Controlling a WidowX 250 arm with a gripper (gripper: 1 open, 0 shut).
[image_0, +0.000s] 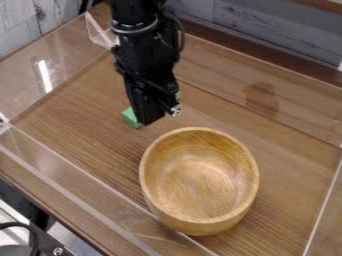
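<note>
My black gripper (152, 106) hangs from the top of the view over the middle of the wooden surface, just above and behind a wooden bowl. It looks shut, with nothing visible between its fingers. A small green object (131, 118) lies just left of it, partly hidden behind the arm. The empty round bowl (198, 205) sits at the lower middle.
The wooden surface (278, 130) is clear to the right and at the left. A clear plastic piece is at the upper left edge. Black cable shows at the lower left corner.
</note>
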